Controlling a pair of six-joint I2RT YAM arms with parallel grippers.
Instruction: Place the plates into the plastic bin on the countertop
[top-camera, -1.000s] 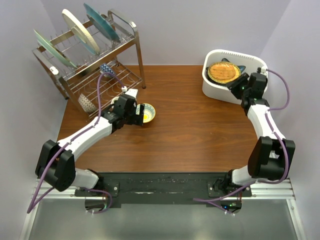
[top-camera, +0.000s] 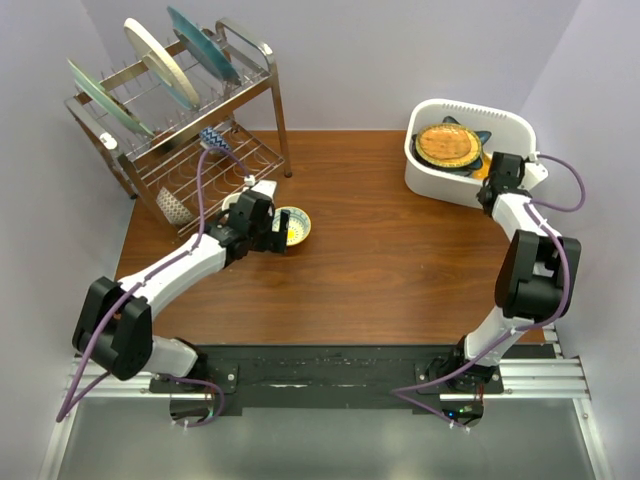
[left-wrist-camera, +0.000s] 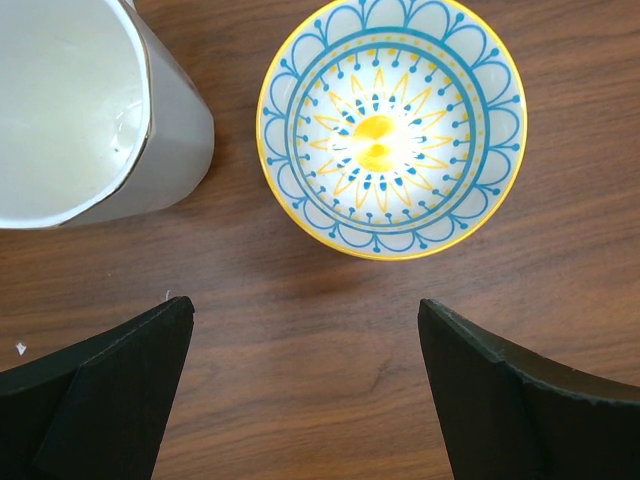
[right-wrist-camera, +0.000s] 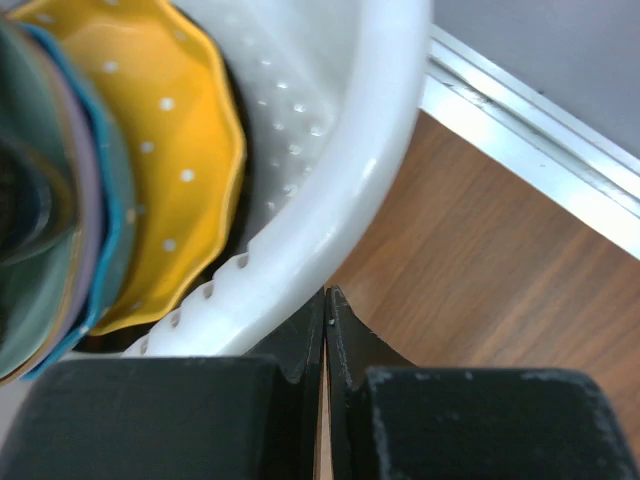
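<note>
The white plastic bin stands at the back right, holding stacked dishes, among them an orange plate and a yellow dotted dish. My right gripper is shut at the bin's front rim, near its right corner, nothing visible between its fingers. My left gripper stands open above the counter, short of a small patterned bowl and a white cup. On the metal rack at the left stand plates: green, cream and blue.
The rack fills the back left, with more dishware on its lower level. The counter's middle is clear. Walls close in at the back and right.
My right gripper has drawn back from over the bin's contents toward the right and down to the rim. The left arm has not visibly moved.
</note>
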